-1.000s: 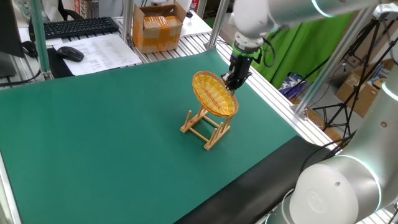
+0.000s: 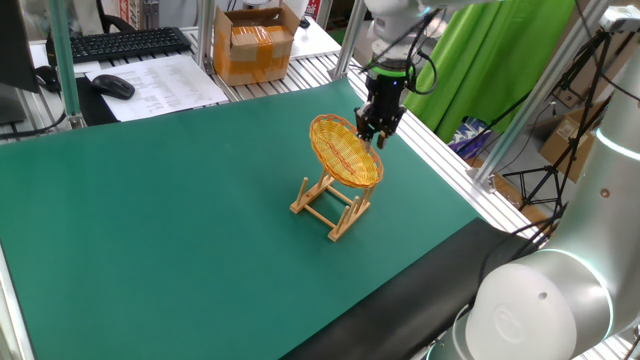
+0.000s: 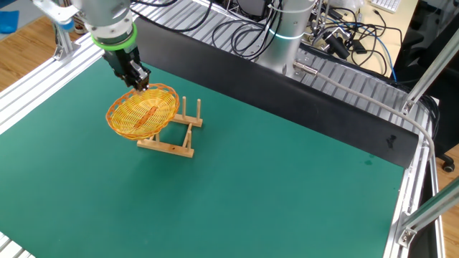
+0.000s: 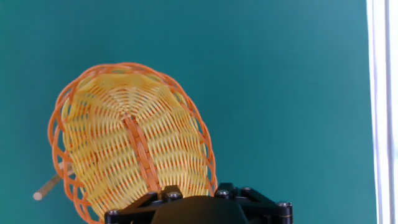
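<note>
A yellow oval wicker basket (image 2: 345, 150) with an orange braided rim rests tilted on a small wooden rack (image 2: 320, 213). Its hollow side shows in both exterior views, and in the wrist view the basket (image 4: 118, 143) fills the lower left. My gripper (image 2: 374, 146) is at the basket's upper rim with its fingers spread open. From the other side, the gripper (image 3: 140, 87) hangs at the rim's top edge. Whether a finger still touches the rim cannot be made out. In the wrist view only one peg (image 4: 46, 188) of the rack pokes out beside the basket.
Bare green mat (image 2: 150, 220) spreads widely around the rack. A cardboard box (image 2: 253, 45), a mouse (image 2: 113, 87) and a keyboard (image 2: 125, 43) lie beyond the far edge. Metal rails frame the table, and a black strip (image 3: 287, 93) runs along the arm's base side.
The arm's wrist has swung more upright over the last second. My fingers, close together at the rim before, are now apart. Basket and rack have stayed in place.
</note>
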